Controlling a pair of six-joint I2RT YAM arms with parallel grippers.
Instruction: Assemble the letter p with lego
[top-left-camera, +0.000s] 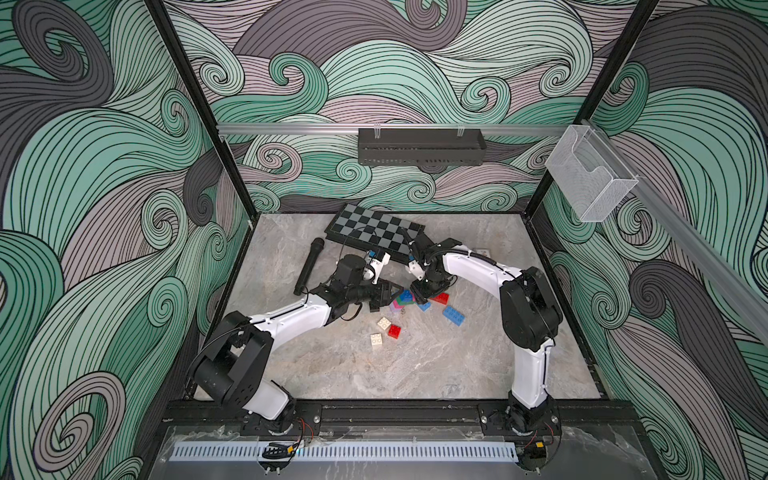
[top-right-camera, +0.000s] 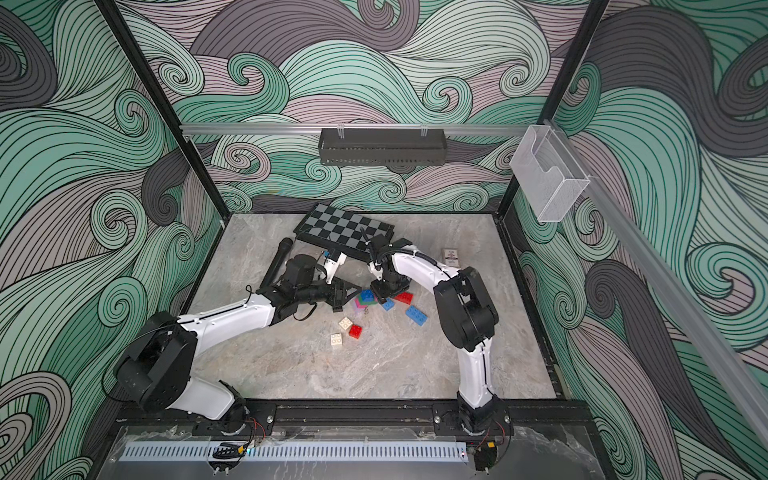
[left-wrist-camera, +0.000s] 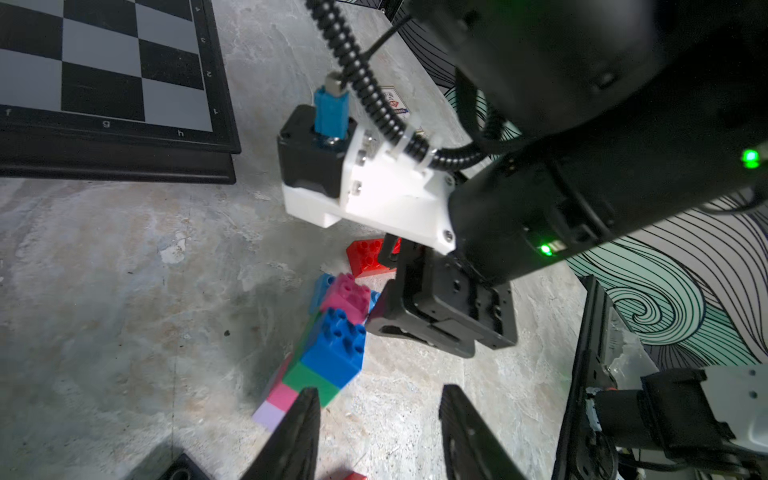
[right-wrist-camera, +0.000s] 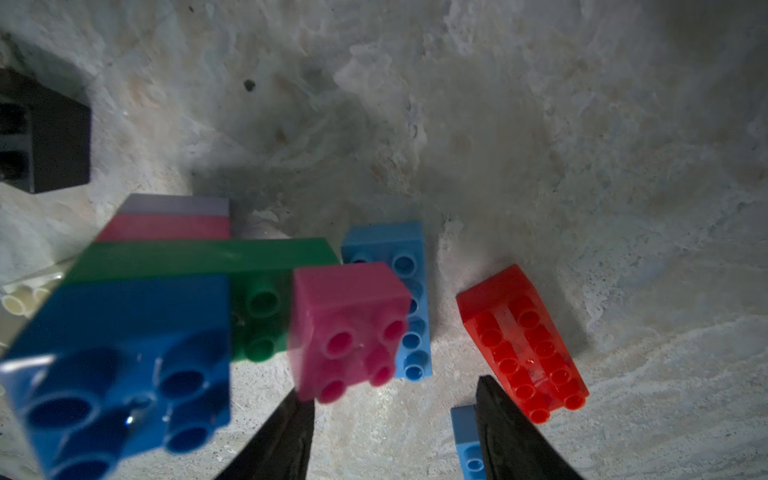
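Observation:
A stack of bricks stands on the table, with lilac and pink bricks below a long green brick (right-wrist-camera: 208, 256). A blue brick (right-wrist-camera: 120, 368) and a pink brick (right-wrist-camera: 348, 324) sit on the green one, side by side. My left gripper is open beside the stack, nothing between its fingers. My right gripper is open, its left fingertip close to the pink brick in the right wrist view; whether they touch I cannot tell. The top left view shows the blue brick (top-left-camera: 406, 295) between the two grippers, with the pink top brick hidden.
Around the stack lie a light blue brick (right-wrist-camera: 412, 320), a long red brick (right-wrist-camera: 524, 344), a large blue brick (top-left-camera: 453, 316), a small red brick (top-left-camera: 394, 331) and white bricks (top-left-camera: 376, 339). Behind is a chessboard (top-left-camera: 376, 229); a microphone (top-left-camera: 309, 265) lies at left. The front table is clear.

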